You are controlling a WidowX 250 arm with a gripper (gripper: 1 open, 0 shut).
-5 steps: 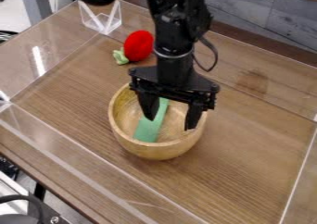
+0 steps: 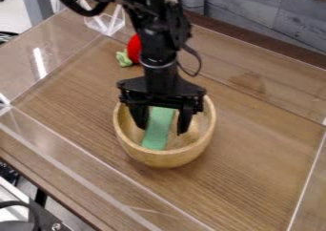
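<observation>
My black gripper (image 2: 160,113) hangs over a round tan wooden bowl (image 2: 171,155), its fingers open and reaching down inside the rim. A green oblong object (image 2: 156,135) lies in the bowl between and below the fingers; whether either finger touches it I cannot tell. The gripper body hides the back of the bowl.
A red object (image 2: 133,47) and a small green piece (image 2: 124,57) lie behind the arm on the wooden table (image 2: 249,149). A clear plastic item (image 2: 102,21) sits at the back left. The table's right and left sides are otherwise clear.
The arm has shifted a little to the left, and its fingers now sit closer around the green object. The bowl and objects look about the same.
</observation>
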